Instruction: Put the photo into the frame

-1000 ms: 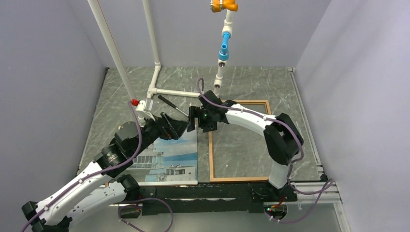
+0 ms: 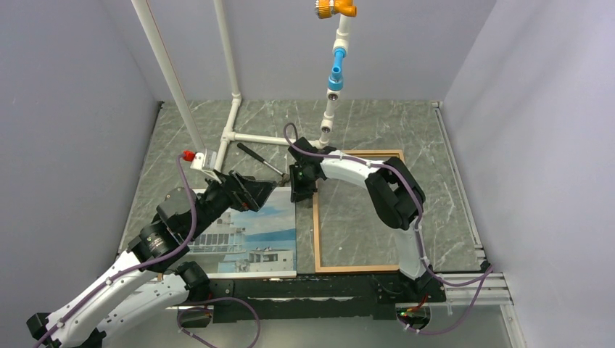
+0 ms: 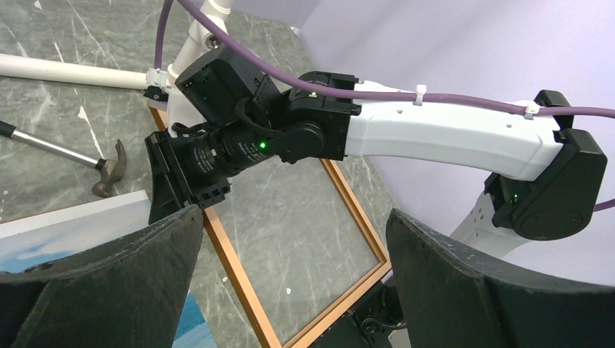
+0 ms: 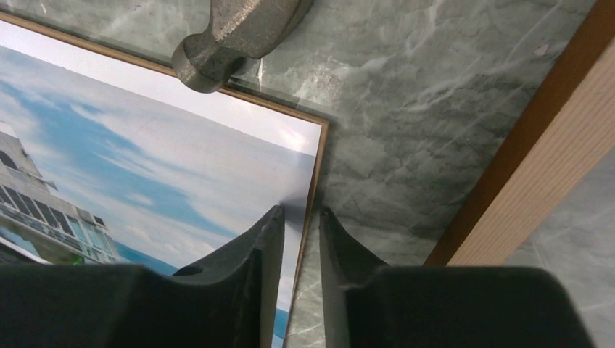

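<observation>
The photo point(image 2: 268, 225), a blue-sky scene with white buildings and a thin brown edge, lies flat on the grey table. To its right lies the empty wooden frame point(image 2: 317, 235), a strip of bare table between them. My right gripper is over the photo's right edge near its far corner. Its fingers are close together but a gap shows, with the edge running through it; whether they touch the edge I cannot tell. My left gripper stands wide open above the photo's far part, nothing between its fingers.
A hammer point(image 2: 259, 157) lies behind the photo, its head point(image 4: 232, 43) overlapping the photo's far edge. White pipes point(image 2: 268, 138) with a blue valve point(image 2: 336, 72) stand farther back. The table inside the frame is bare.
The right gripper moved slightly, lowered toward the photo's edge, and its fingers drew from wide apart to nearly together. The left arm shifted a little left. Photo and frame have not moved.
</observation>
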